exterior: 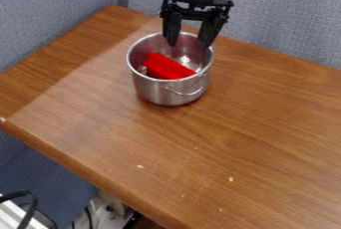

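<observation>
A steel pot [170, 90] with a wire handle stands on the wooden table toward the back. Inside it lies a red oblong object [168, 68]. The black gripper [189, 37] is over the back rim of the pot, its two fingers spread open, above the red object.
The wooden table [226, 163] is bare to the right and in front of the pot, and to the left. Grey padded walls [54, 14] line the back and left. Cables and a white part lie off the table's lower left edge.
</observation>
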